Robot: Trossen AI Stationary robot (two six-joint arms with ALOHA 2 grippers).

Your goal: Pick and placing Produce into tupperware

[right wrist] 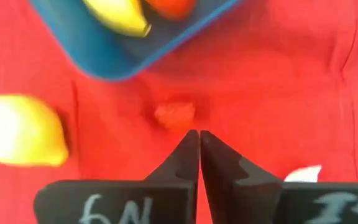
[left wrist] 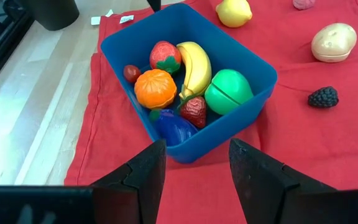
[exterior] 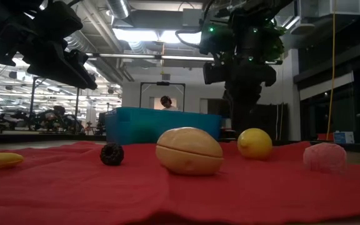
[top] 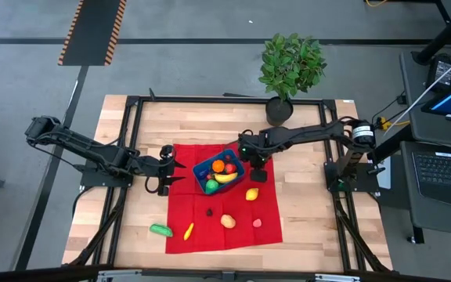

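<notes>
The blue tupperware [left wrist: 263,102] holds an orange pumpkin [left wrist: 155,89], a banana [left wrist: 197,65], a green round piece [left wrist: 227,91], an eggplant [left wrist: 174,127] and red pieces. In the right wrist view, my right gripper is shut with nothing between its fingers. A small blurred red piece [right wrist: 176,114] lies on the cloth just beyond its tips, outside the container. My left gripper stands open and empty near the tub's side. Loose on the cloth are a lemon [top: 252,194], a potato-like piece [top: 228,222], a blackberry [left wrist: 323,97] and a pink piece [top: 257,223].
A yellow piece [top: 189,231] lies at the front left of the red cloth [top: 202,200], with a cucumber [top: 161,230] on bare wood beside it. At the back stands a potted plant [top: 279,110]. The table's right side is mostly clear.
</notes>
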